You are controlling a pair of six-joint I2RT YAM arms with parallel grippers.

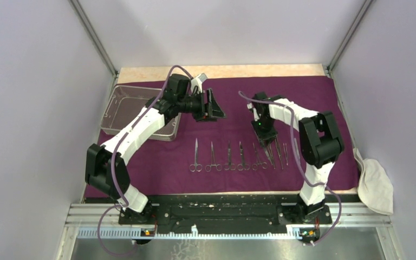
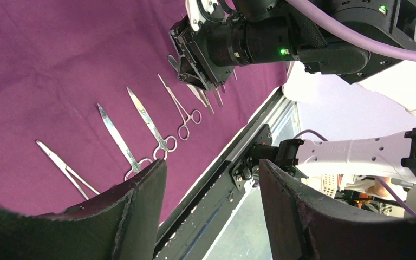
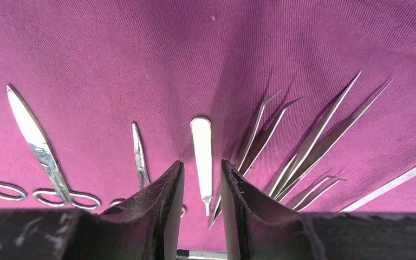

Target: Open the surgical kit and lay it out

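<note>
On the purple cloth [image 1: 227, 92] a row of scissors and clamps [image 1: 196, 162] runs toward the right, ending in several tweezers [image 1: 279, 154]. My right gripper is open just above a silver flat-handled instrument [image 3: 201, 146], with angled tweezers [image 3: 268, 135] and straight tweezers [image 3: 327, 130] beside it. My left gripper hangs open over the cloth near the middle, left of the right arm, holding nothing visible.
The open metal tray [image 1: 119, 103] lies at the back left, partly under the left arm. A white cloth [image 1: 374, 189] lies outside the right edge. The back middle of the purple cloth is clear.
</note>
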